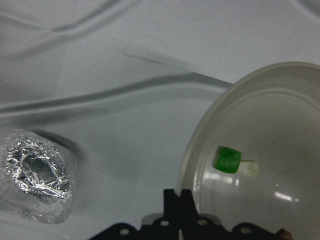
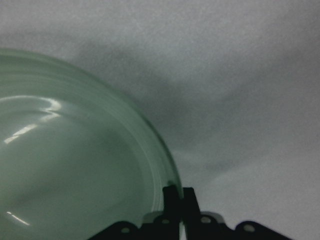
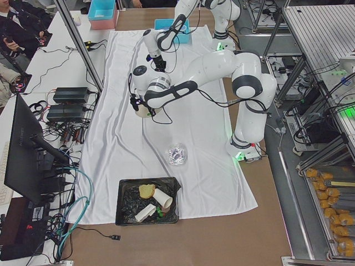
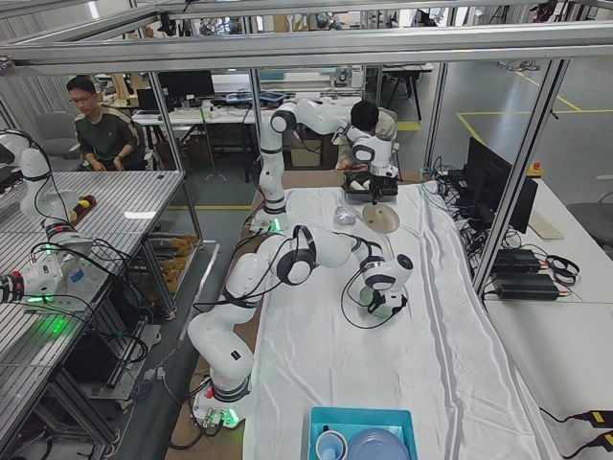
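Note:
My left gripper [image 3: 139,103] is shut on the rim of a cream plate [image 4: 381,220], which holds a green piece [image 1: 228,160] and a pale scrap, with a brown bit at the lower edge of the left wrist view. In the right wrist view my right gripper is shut on the rim of a green plate [image 2: 75,165]; this plate is mostly hidden by the arms in both camera views. A clear crumpled plastic item [image 3: 177,154] lies on the white cloth, beside the cream plate in the left wrist view.
A black tray [image 3: 125,202] with cups and food-like scraps lies at one end of the cloth. A blue bin [image 4: 316,431] with dishes is at the other. A monitor [image 3: 28,155] and cables line one side. Much of the cloth is clear.

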